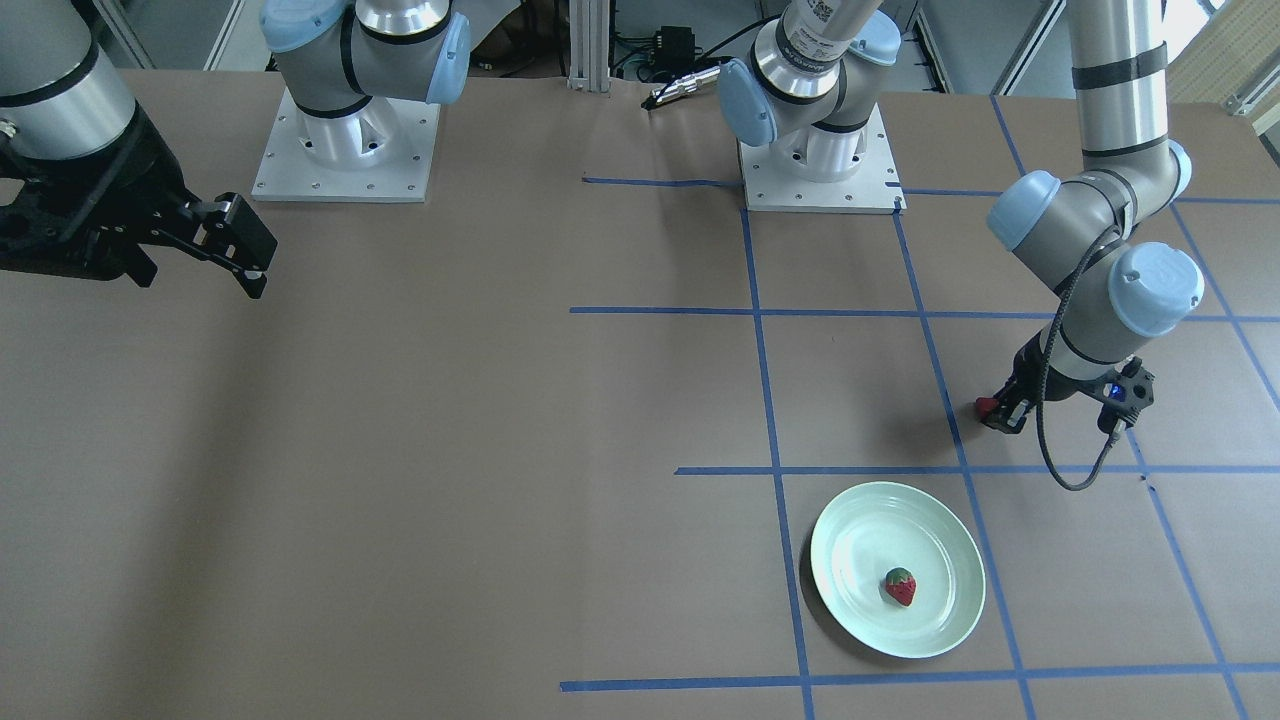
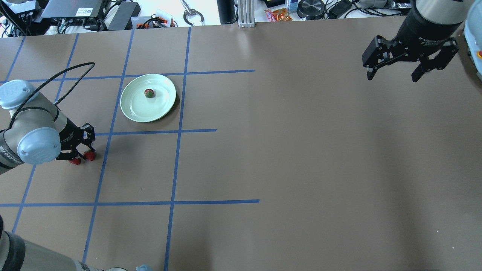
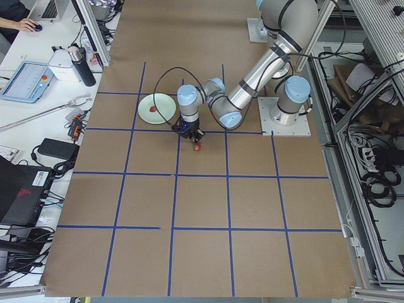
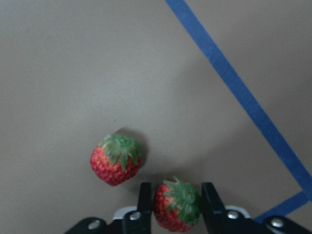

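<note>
My gripper is low over the table, its black fingers either side of a red strawberry (image 4: pixel 170 214) with green leaves, seemingly touching it; whether they grip it is unclear. A second strawberry (image 4: pixel 112 165) lies just beside it in the wrist view. In the top view both berries show by the gripper. A pale green plate (image 1: pixel 858 540) holds one strawberry (image 1: pixel 900 587), nearer the front camera than the gripper.
Another arm's black gripper (image 1: pixel 216 240) hangs at the upper left of the front view. More arm bases (image 1: pixel 822 192) stand at the back. The middle of the table (image 2: pixel 293 149) is clear apart from blue tape lines.
</note>
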